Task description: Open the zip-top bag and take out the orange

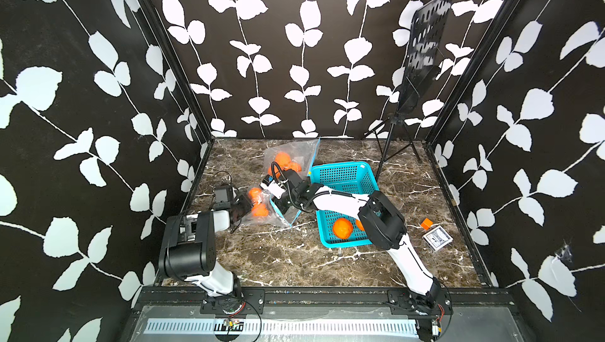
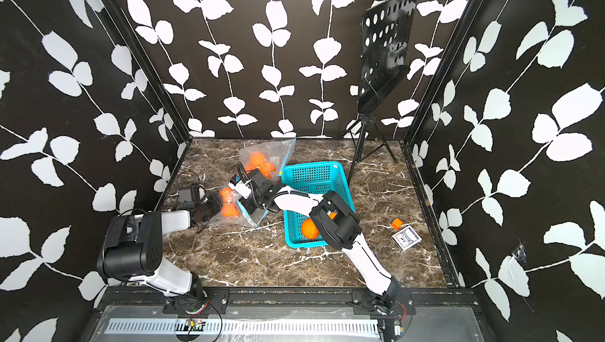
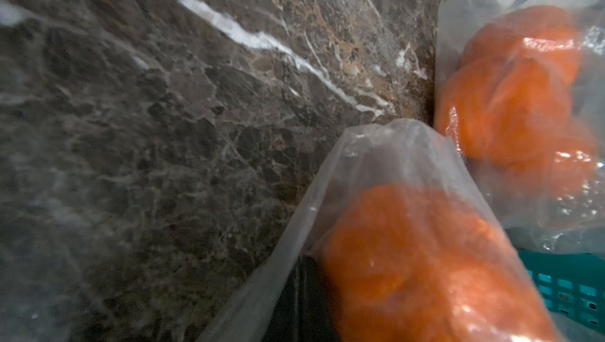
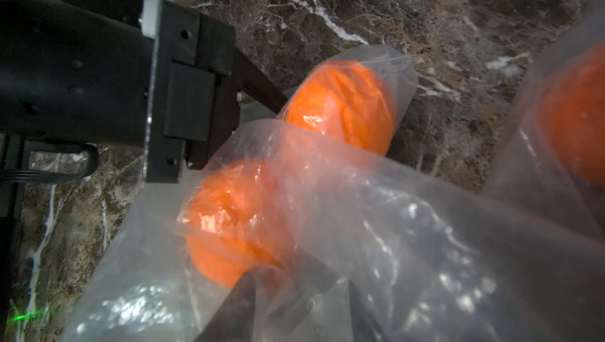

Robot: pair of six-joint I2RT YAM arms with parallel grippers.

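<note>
The near zip top bag holds oranges, seen through wrinkled clear plastic. My left gripper is at the bag's left end; in the left wrist view plastic hides its fingers. My right gripper is over the bag's blue zip edge; in the right wrist view its dark fingertips show blurred under or behind the plastic beside an orange, their opening unclear. A second bag with oranges lies behind, toward the back.
A turquoise basket with loose oranges sits right of the bags, under my right arm. A small orange cube and a card box lie at the right. A black stand rises at the back right.
</note>
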